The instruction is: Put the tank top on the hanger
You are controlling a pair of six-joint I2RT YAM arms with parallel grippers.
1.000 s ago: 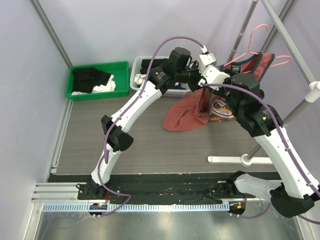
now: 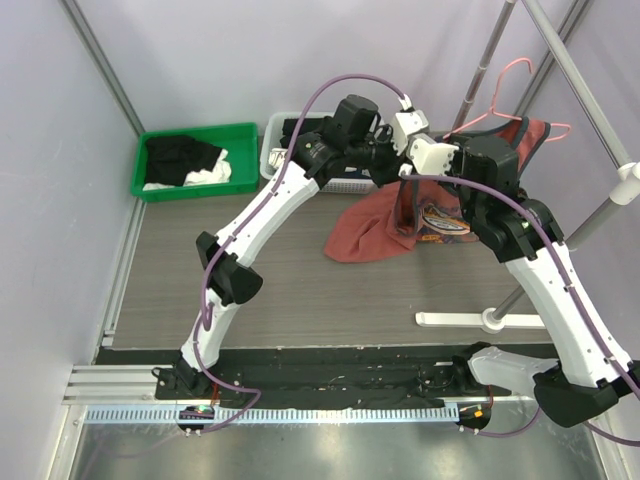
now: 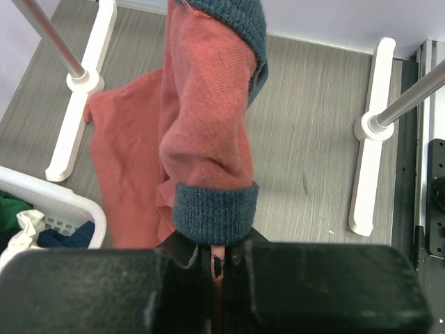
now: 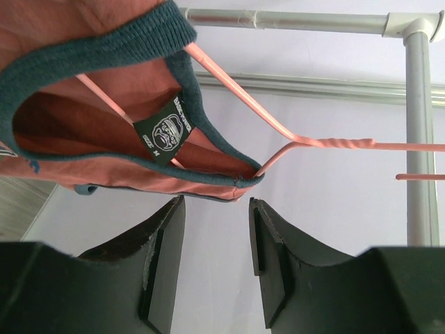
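A rust tank top (image 2: 365, 230) with dark grey trim hangs partly on a pink hanger (image 2: 530, 70) at the rack, its lower part draped over the floor. In the left wrist view my left gripper is shut on the end of the pink hanger, by the tank top's trim (image 3: 214, 209). My right gripper is part open, nothing between its fingers, just below the garment's opening (image 4: 104, 139), where pink hanger wire runs inside past a label. In the top view both grippers crowd together, their tips hidden.
The rack (image 4: 417, 104) stands at the right with white feet (image 2: 450, 319). A green bin (image 2: 195, 190) and a white basket (image 3: 90, 219), both with clothes, stand at the back. The floor at front left is clear.
The hanger and tank top at the rack have shifted slightly from a second ago. Both arms have moved only slightly.
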